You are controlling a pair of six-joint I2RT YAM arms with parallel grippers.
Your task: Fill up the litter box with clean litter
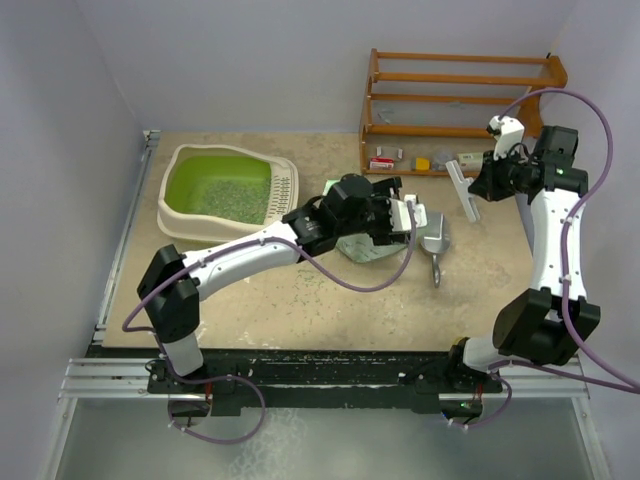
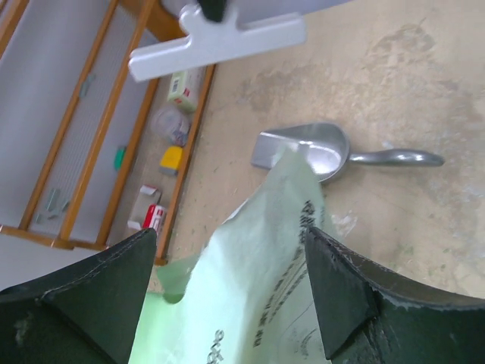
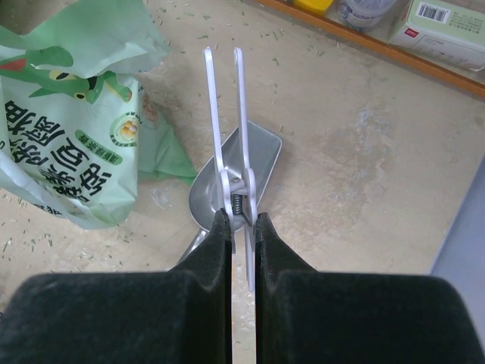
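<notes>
A pale green bag with dark lettering [image 3: 64, 144] stands on the table, largely covered by the left arm in the top view. Over its top, my left gripper is open, and the bag [image 2: 246, 262] shows between and beyond the spread fingers. My right gripper is shut on a white clip [image 3: 245, 159] with two long prongs, held above the table right of the bag. Beneath the clip rests a metal scoop [image 1: 436, 238], which looks empty. At the left, the litter box [image 1: 284, 195], cream with a green inside, has green granules [image 1: 236, 200] in part of it.
A wooden rack [image 1: 460, 78] stands along the back, with small items such as a yellow block [image 1: 422, 163] at its foot. Granules are scattered over the table. The table's front middle and right side are otherwise clear.
</notes>
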